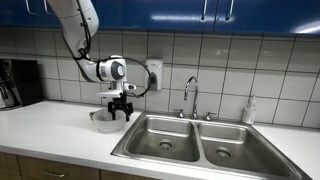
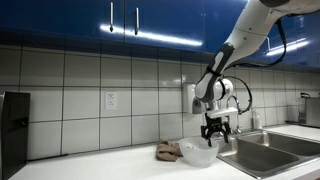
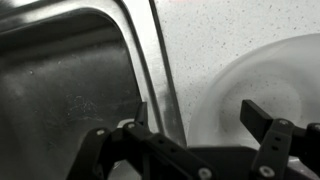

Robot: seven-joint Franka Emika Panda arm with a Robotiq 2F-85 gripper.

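Observation:
A translucent whitish bowl point(image 1: 105, 125) stands on the white counter, just left of the sink point(image 1: 218, 148). Over the bowl's sink-side rim hangs my gripper point(image 1: 121, 106), pointing down. In the wrist view the gripper is open, its two dark fingers well apart, with the bowl point(image 3: 275, 85) under the right one and the sink's metal rim point(image 3: 150, 55) near the left one. Nothing is held. Exterior view 2 also has the gripper point(image 2: 216, 130) at the bowl point(image 2: 198, 153); contact with the rim cannot be made out.
A brown cloth point(image 2: 168, 151) lies beside the bowl. The faucet point(image 1: 194, 95) rises behind the sink, and a soap bottle point(image 1: 249, 111) stands farther right. A dispenser point(image 1: 154, 75) hangs on the tiled wall. Counter space left of the bowl is clear.

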